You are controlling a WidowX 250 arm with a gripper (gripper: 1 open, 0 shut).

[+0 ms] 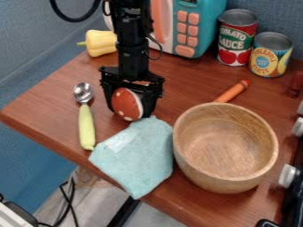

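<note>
My black gripper [133, 89] is low over the middle-left of the wooden table, around a red-orange rounded object [128, 105] with a white patch. The fingers sit at the object's sides; whether they grip it is hard to tell. Just below lies a light-blue cloth [128, 158], and to the left a spoon with a pale yellow-green handle [87, 124]. A wooden bowl [222, 155] stands at the right front.
A tomato sauce can [236, 40], a second can [271, 55], a toy microwave [190, 27] and a yellow object [99, 42] stand at the back. An orange stick [232, 92] lies behind the bowl. Dark items line the right edge.
</note>
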